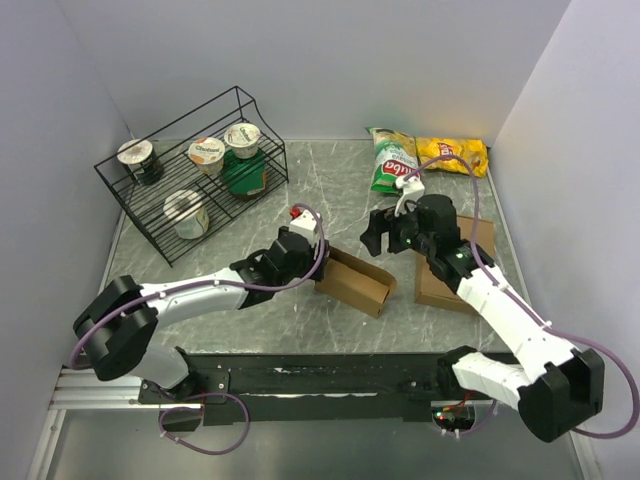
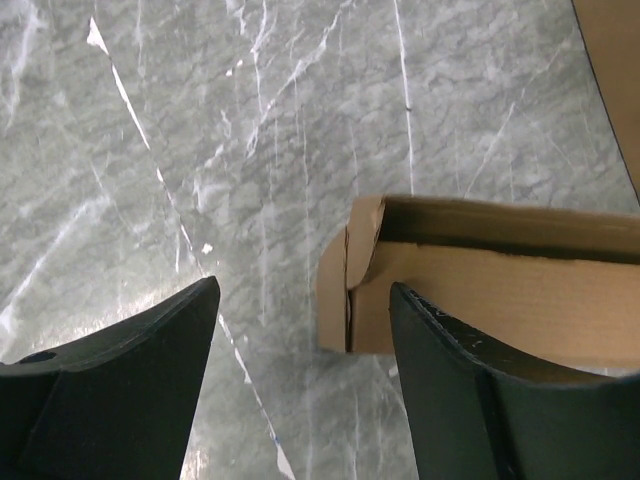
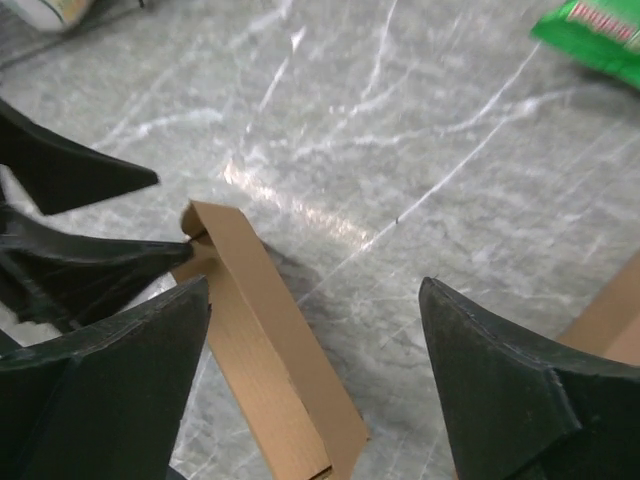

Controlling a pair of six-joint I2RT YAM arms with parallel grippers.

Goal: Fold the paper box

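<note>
A brown paper box [image 1: 355, 283] lies open on the grey table, its end flap [image 2: 363, 240] folded over at the corner. My left gripper [image 1: 308, 258] is open at that end; in the left wrist view the flap sits just beyond its fingertips. My right gripper [image 1: 385, 228] hovers above and right of the box, its fingers apart; in the right wrist view nothing is between them, and the left fingers show beside the box's flap.
A wire rack [image 1: 190, 175] with cups stands back left. Chip bags [image 1: 392, 160] lie at the back. Flat cardboard [image 1: 440, 300] lies right of the box. The front left table is clear.
</note>
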